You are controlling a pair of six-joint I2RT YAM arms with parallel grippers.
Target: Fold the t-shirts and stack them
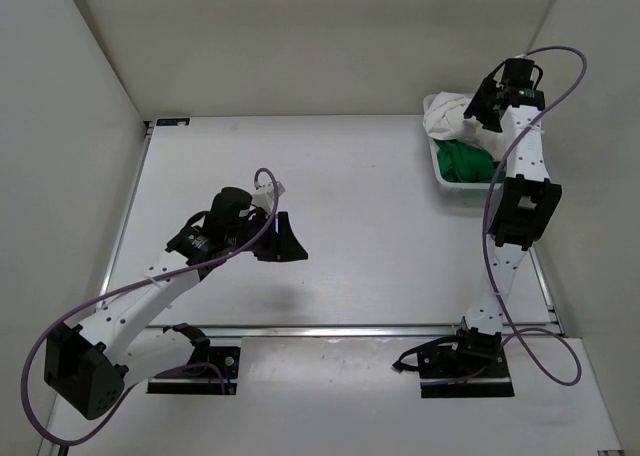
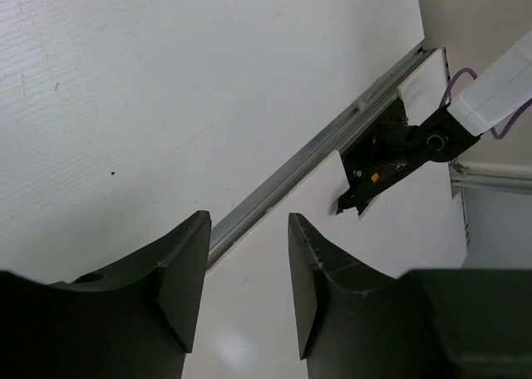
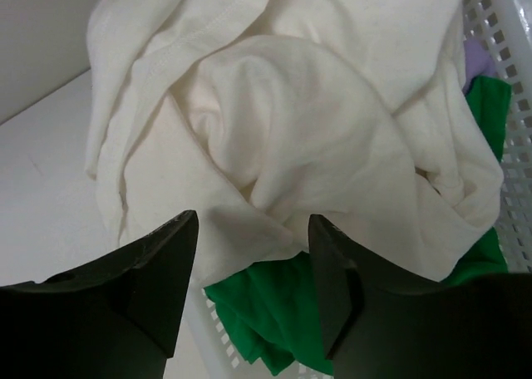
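A rumpled white shirt point(image 1: 450, 117) lies on top of a green shirt point(image 1: 464, 162) in the basket at the back right of the table. My right gripper is over the basket, its fingers apart. In the right wrist view the white cloth point(image 3: 316, 121) spreads below the fingers, with green cloth point(image 3: 274, 300) under its lower edge; nothing is pinched between them. A bit of purple cloth point(image 3: 478, 61) shows at the basket's side. Above the bare left part of the table is my left gripper, partly open and empty.
The white basket point(image 1: 435, 161) has perforated walls and stands near the back wall. The rest of the white table point(image 1: 350, 216) is bare. A metal rail point(image 1: 330, 331) runs along its front edge. Purple cables loop from both arms.
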